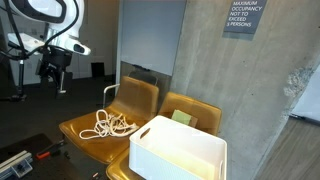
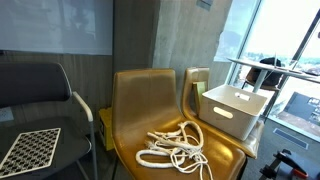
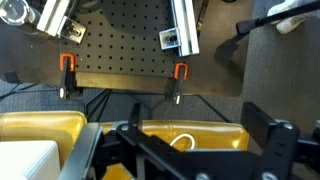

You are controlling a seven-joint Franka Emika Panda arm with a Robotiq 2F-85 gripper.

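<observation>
A loose heap of white rope lies on the seat of the left brown chair; exterior view 2 shows the same rope. On the neighbouring chair stands a large white box, its inside bottom empty. My gripper hangs at the far left, high up and well away from the rope. The wrist view has the open gripper over the edge of the perforated base plate. Nothing shows between its fingers. A bit of rope and a box corner appear at the bottom.
A greenish block sits behind the box, against the right chair's back. Orange-tipped clamps stand at the base plate's edge. A dark chair with a checked board is off to the side. Air above the rope is free.
</observation>
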